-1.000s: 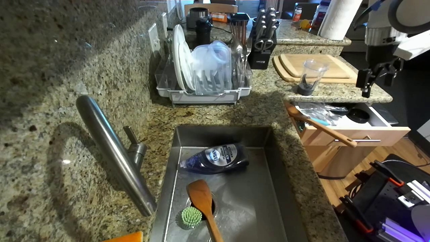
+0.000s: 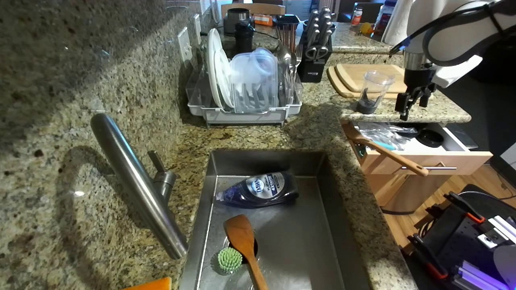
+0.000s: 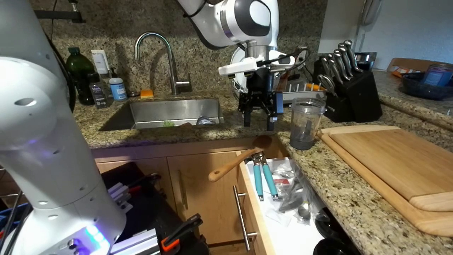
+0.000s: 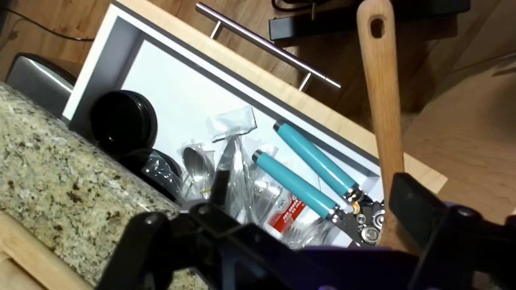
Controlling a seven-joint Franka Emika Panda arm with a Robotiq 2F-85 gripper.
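Note:
My gripper [image 3: 259, 124] is open and empty, hanging high over the open drawer [image 2: 437, 162]. A wooden spoon [image 3: 234, 165] leans across the drawer's corner by the counter, its handle sticking out past the drawer front. In the wrist view the spoon's handle [image 4: 379, 82] runs down toward the right finger [image 4: 411, 205], and its lower end is partly hidden behind that finger. Inside the drawer lie a teal-handled can opener [image 4: 302, 186], bagged utensils [image 4: 237, 169] and black round lids [image 4: 123, 121].
A clear blender cup [image 2: 375, 92] stands at the counter corner near my gripper, with cutting boards [image 3: 395, 157] behind it. In the sink [image 2: 300, 241] lie a Dawn bottle [image 2: 261, 189], a wooden spatula [image 2: 239, 234] and a green brush [image 2: 229, 260]. A dish rack [image 2: 242, 115] stands beyond.
In exterior view 1 my gripper has moved left, toward the cup and the spoon's end of the drawer. The spoon, drawer and sink items look unmoved.

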